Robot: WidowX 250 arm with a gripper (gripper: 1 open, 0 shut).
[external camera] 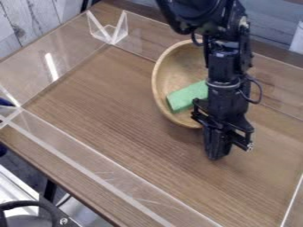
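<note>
My black robot arm (225,71) comes down from the top centre, its gripper (218,140) low over the wooden table, just in front of a round wooden bowl. The fingers look shut, with nothing visible between them, though their tips are dark and hard to make out. Inside the bowl (172,66) lies a green block (185,96), partly hidden behind the arm.
A white wire-like object (108,30) stands at the back left. The left and front of the wooden table (106,151) are clear. Dark cables or parts show at the bottom left corner.
</note>
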